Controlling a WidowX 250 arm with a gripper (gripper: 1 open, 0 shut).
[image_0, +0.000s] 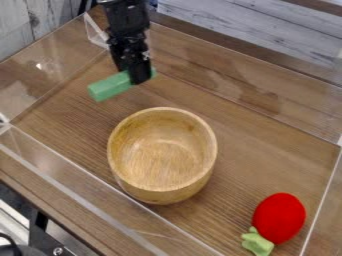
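Observation:
My black gripper is in the upper middle, shut on a green block, which it holds tilted above the wooden table. Below and to the right of the block sits a round wooden bowl, empty.
A red round object with a green piece at its end lies at the lower right. The table's right half is mostly clear behind it. The table's edge runs along the left.

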